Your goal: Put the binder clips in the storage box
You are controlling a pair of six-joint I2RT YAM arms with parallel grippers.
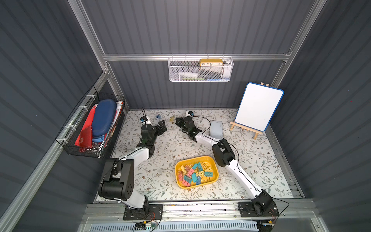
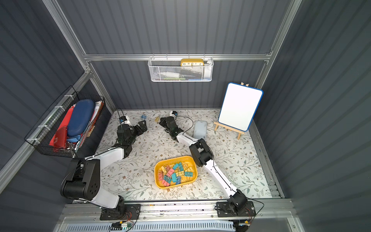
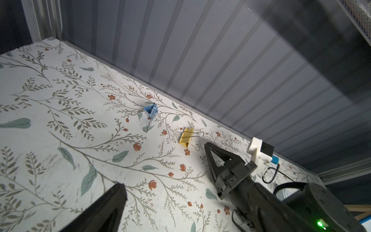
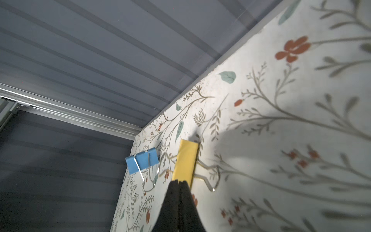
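Note:
Near the back wall a yellow binder clip [image 3: 186, 136] lies on the patterned table, with a blue binder clip [image 3: 151, 110] to its left. My right gripper is shut; nothing shows between its fingers. In the right wrist view its tips overlap the lower end of the yellow clip [image 4: 186, 160], but the left wrist view shows a gap between them. My left gripper [image 1: 163, 126] stands open above the table, in front of the blue clip, holding nothing. Toward the front, a yellow storage box [image 1: 177, 174] contains several binder clips of mixed colours.
A grey-white container [image 1: 216, 130] lies right of the right gripper. The whiteboard on its easel [image 1: 259, 106] stands at the back right. Black wire basket [image 1: 83, 152] on the left wall, white mesh basket [image 1: 201, 73] on the back wall. Mid-table is clear.

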